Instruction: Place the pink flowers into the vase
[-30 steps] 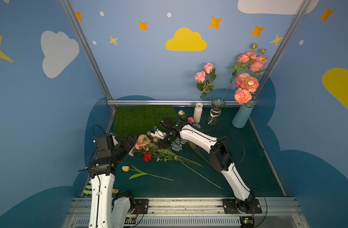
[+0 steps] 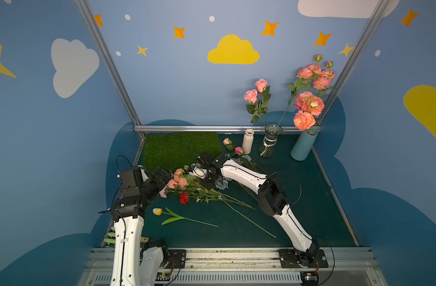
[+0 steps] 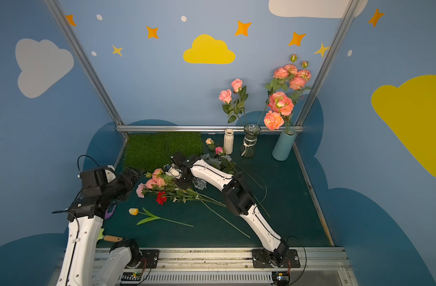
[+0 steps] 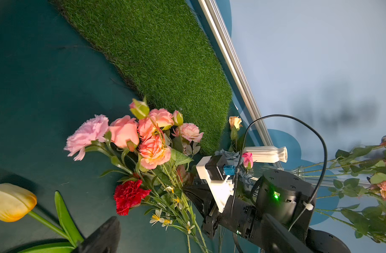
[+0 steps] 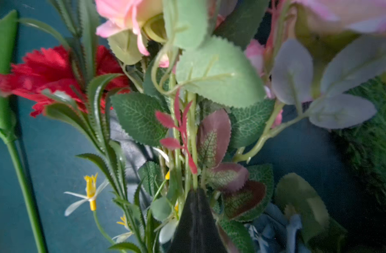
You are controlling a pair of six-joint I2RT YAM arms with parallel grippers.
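Pink flowers (image 2: 179, 179) lie bunched on the dark green table, with a paler pink carnation (image 4: 88, 134) at the edge of the bunch. My right gripper is shut low among their stems and leaves; no stem is between its fingers. To the left of the blooms, my left gripper stands open with nothing between its fingers. At the back, the glass vase (image 2: 269, 143) and the blue vase (image 2: 302, 145) hold pink flowers. A slim white vase (image 2: 248, 141) beside them shows no flower in it.
A red carnation (image 2: 184, 197) and small white blossoms (image 4: 157, 217) crowd the bunch. In front lies a yellow tulip (image 2: 157, 211). Grey-blue flowers (image 2: 221, 183) lie under the right arm. Grass mat (image 2: 179, 143) at back left; the table's right side is clear.
The right gripper has shifted slightly left and toward the front, into the pink bunch. Its fingers have just closed among the stems of the pink flowers without catching any. The blooms near it have stirred a little. The left arm looks unmoved.
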